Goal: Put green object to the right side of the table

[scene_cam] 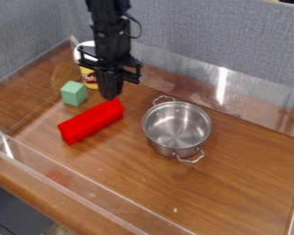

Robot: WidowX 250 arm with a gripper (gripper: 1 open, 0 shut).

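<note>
The green object (73, 93), a small pale-green block, rests on the left side of the wooden table. Dark and seen from the front, my gripper (109, 88) hangs to the right of the block and a little above the table, with a visible gap between it and the block. Its fingers are too dark and small here to show how far apart they stand.
A long red block (92, 121) lies just in front of my gripper. The silver pot (176, 127) with two handles stands right of centre. Behind the gripper, a yellow can (88, 75) is partly hidden. Bare table lies at front right.
</note>
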